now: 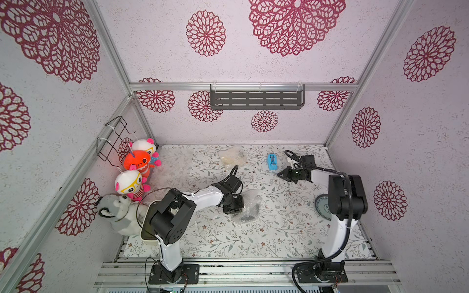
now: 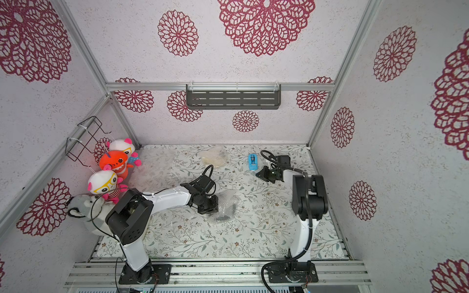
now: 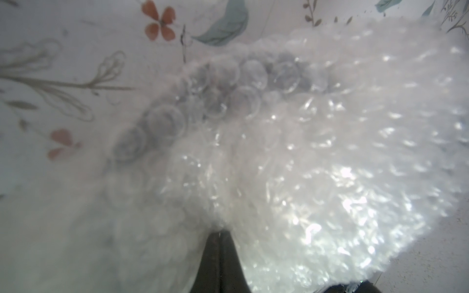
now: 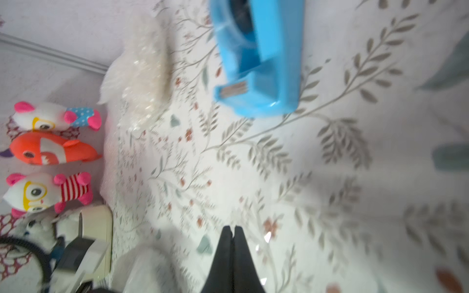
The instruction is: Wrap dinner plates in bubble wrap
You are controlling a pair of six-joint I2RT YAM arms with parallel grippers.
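Clear bubble wrap (image 3: pixel 303 161) lies bunched around a dark-rimmed round shape, likely a plate, at the middle of the table; the wrapped bundle (image 1: pixel 250 207) shows in both top views. My left gripper is shut down against the wrap; whether a thin fold sits between its fingers is hidden. To the right, my right gripper is shut above bare tablecloth, nothing showing between its fingertips. A blue tape dispenser (image 1: pixel 272 161) stands just left of it, apart. Another patterned plate (image 1: pixel 323 207) lies at the right side, partly beneath the right arm.
A pale crumpled bundle of wrap (image 1: pixel 233 157) rests at the back middle. Several plush toys (image 1: pixel 137 164) line the left side beside a beige bin (image 1: pixel 150 234). The front middle of the table is clear.
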